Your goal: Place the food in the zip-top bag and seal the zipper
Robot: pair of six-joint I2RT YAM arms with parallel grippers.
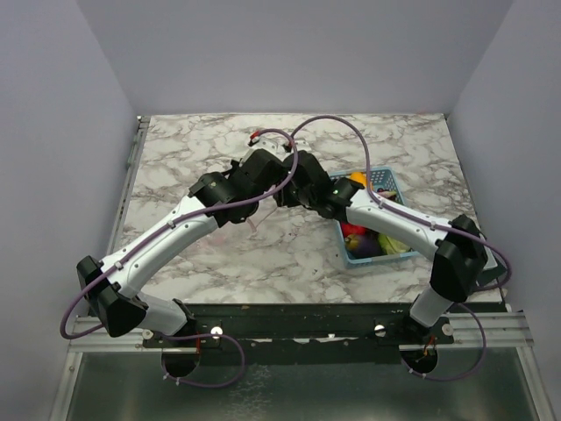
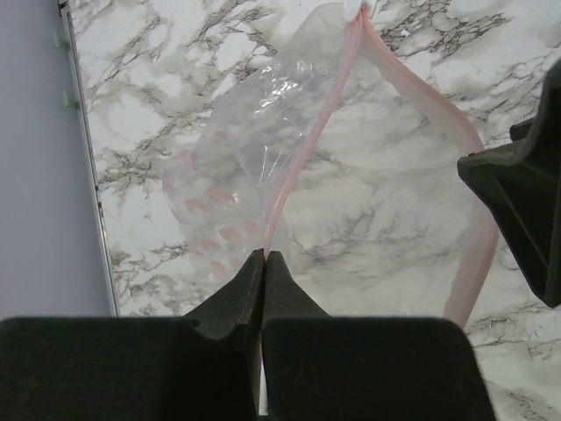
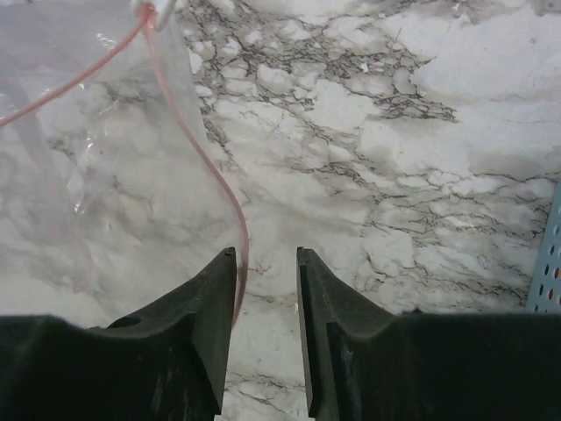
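Note:
The clear zip top bag [image 2: 206, 189] has pink zipper rims and pink marks, and its mouth gapes open. My left gripper is shut on one pink rim. Around the opposite rim [image 3: 242, 272], my right gripper stands part open, that rim between its fingers and close beside the left one. From above the bag is faint, and the arms cover most of its mouth. Food fills the blue basket [image 1: 344, 256] at right: a dark purple eggplant [image 1: 363, 245], a yellow-green vegetable [image 1: 393, 244], a red piece [image 1: 351, 229] and an orange one [image 1: 358, 178].
A white slider [image 2: 358, 7] sits at the far corner of the bag's mouth. The two arms almost touch over the table's middle. Marble tabletop [image 1: 298, 272] is bare in front, and the back is mostly clear too. Grey walls stand on both sides.

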